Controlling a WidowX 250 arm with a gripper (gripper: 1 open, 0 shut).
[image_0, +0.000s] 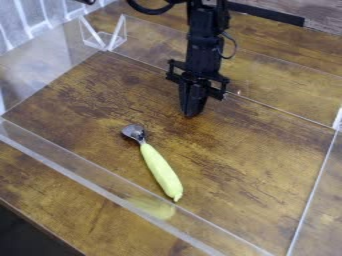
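My black gripper (193, 100) hangs over the back middle of the wooden work surface, its fingers drawn together, with nothing visible between them. Toward the front left, apart from it, a long pale-yellow object (162, 170) like a banana or corn lies beside a metal utensil head (134, 132), a spoon or similar; whether the two are one piece I cannot tell.
Clear plastic walls (313, 190) border the wooden surface (254, 160). A white triangular bracket (103, 33) sits at the back left. The middle and right of the surface are clear.
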